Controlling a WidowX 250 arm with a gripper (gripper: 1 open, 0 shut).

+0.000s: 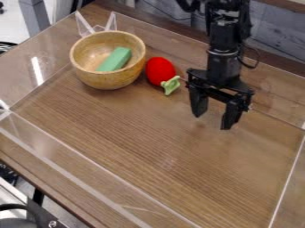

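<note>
My black gripper (217, 100) hangs low over the wooden table on the right side, fingers spread open, with nothing visible between them. To its left lie a red object (160, 69), round like a tomato or pepper, and a small light-green item (170, 84) just below it. A tan bowl (86, 69) at the upper left holds a green oblong object (114, 60).
The table (131, 160) is bare across the front and middle. A pale wire-like shape stands behind the bowl at upper left. A raised back edge runs along the top right, behind the arm.
</note>
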